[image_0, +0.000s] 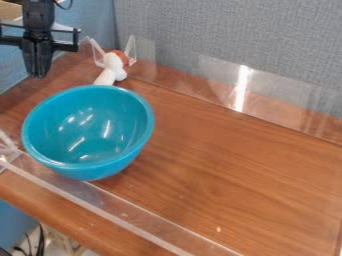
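Note:
My black gripper (39, 62) hangs at the upper left, above the back left of the wooden table, with its fingers shut and nothing seen between them. In front of it, lower down, a large teal bowl (87, 133) sits upright on the table. Just right of my gripper, at the back of the table, lies a white toy with an orange-red top (112, 68).
Clear low barriers (241, 90) run along the table's edges. A grey wall (241, 40) stands behind. The middle and right of the wooden table (247, 180) are free. Cables hang below the near left edge.

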